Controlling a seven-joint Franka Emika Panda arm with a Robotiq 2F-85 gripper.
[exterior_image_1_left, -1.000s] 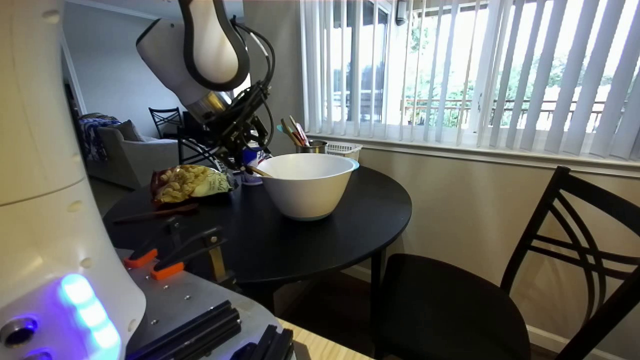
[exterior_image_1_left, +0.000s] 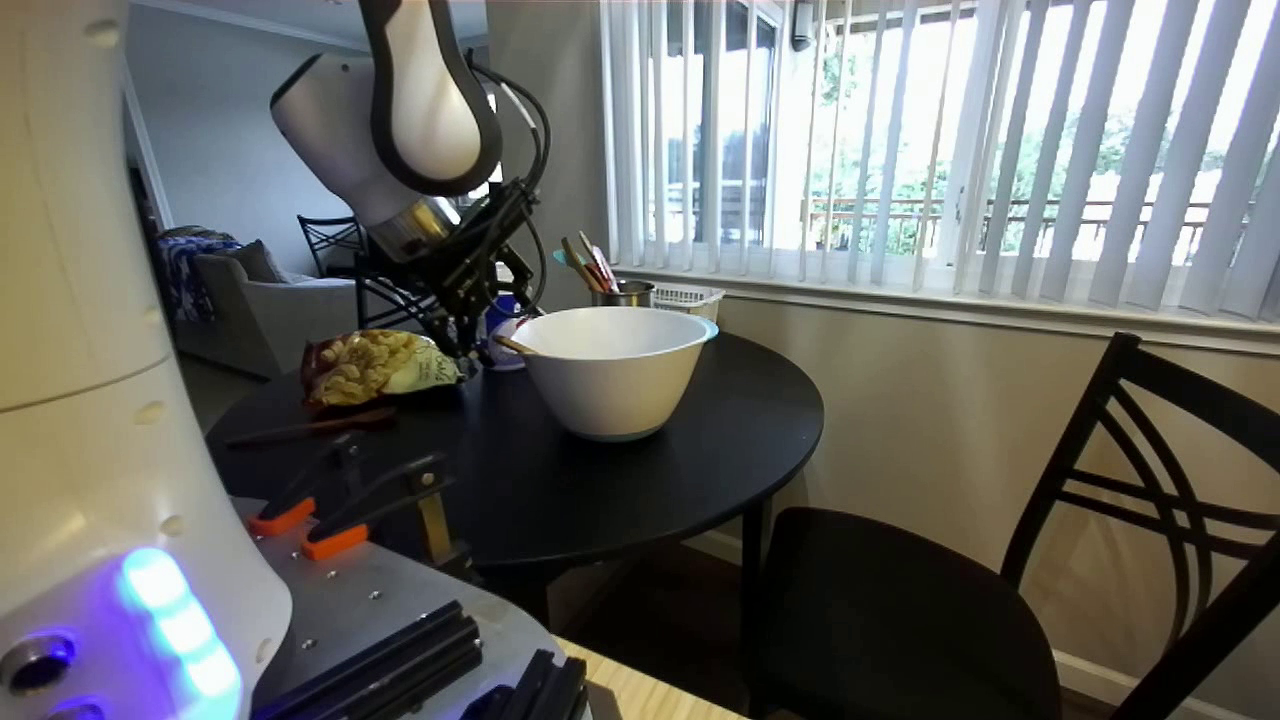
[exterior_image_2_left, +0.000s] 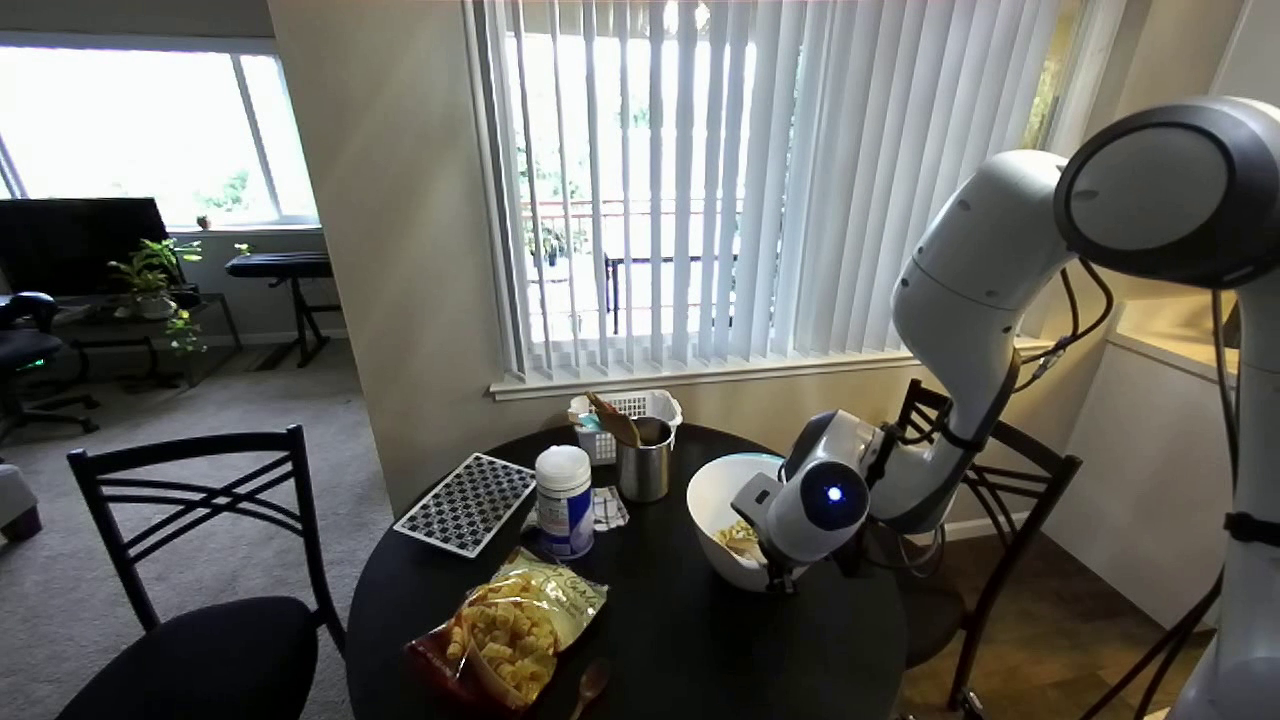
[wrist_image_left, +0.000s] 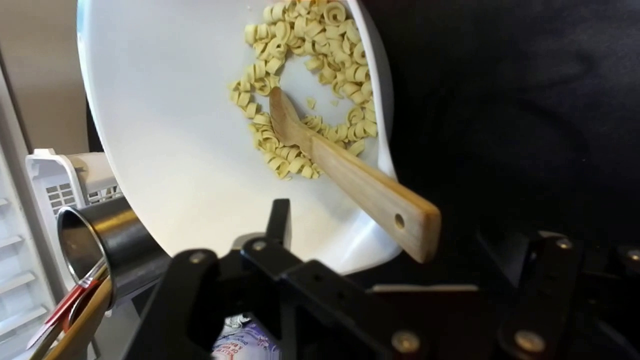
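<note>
A large white bowl (exterior_image_1_left: 614, 382) stands on the black round table; curly yellow pasta (wrist_image_left: 336, 54) lies in its bottom. Across the rim leans a wooden spoon (wrist_image_left: 360, 180), its head among the pasta and its holed handle end sticking out past the rim. My gripper is open at that side of the bowl, its fingers (wrist_image_left: 279, 222) standing wide on either side of the handle end, with nothing gripped. In exterior view 2 the arm's wrist hides part of the bowl, and the fingertips are hard to make out there.
An opened pasta bag (exterior_image_2_left: 516, 630) and another wooden spoon (exterior_image_2_left: 590, 684) lie near the bowl. A wipes canister (exterior_image_2_left: 564, 504), a metal utensil pot (exterior_image_2_left: 644, 462), a white basket (exterior_image_2_left: 657, 402) and a patterned board (exterior_image_2_left: 468, 504) stand or lie farther back. Bare table surrounds the bowl's front.
My gripper has come down a little towards the spoon's handle end at the bowl's rim. The bowl and the bag look unmoved.
</note>
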